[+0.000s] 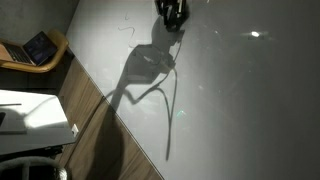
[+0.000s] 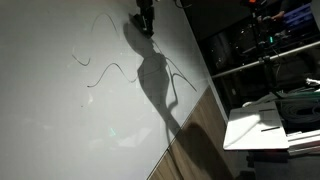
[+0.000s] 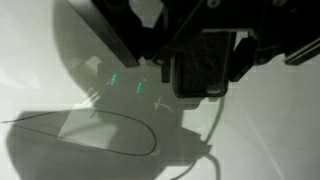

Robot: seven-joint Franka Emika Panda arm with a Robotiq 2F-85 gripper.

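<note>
In the wrist view a dark, blocky object (image 3: 203, 68) sits between the fingers of my gripper, close to a pale, glossy board (image 3: 60, 90). Its edges merge with the dark finger parts, so how firmly the fingers press on it is unclear. A thin black looped line (image 3: 154, 136) is drawn on the board below and left of the object. At the top of exterior view 1, my gripper (image 1: 172, 12) is a dark shape over the board (image 1: 240, 100). Exterior view 2 shows a wavy drawn line (image 2: 110, 67) left of the gripper (image 2: 145, 22).
My arm casts a long shadow (image 1: 140, 68) across the board. Beyond the board's edge lie a wooden floor (image 1: 100, 140), a white table (image 1: 30, 120) and a chair with a laptop (image 1: 40, 48). Much of the board is clear of objects.
</note>
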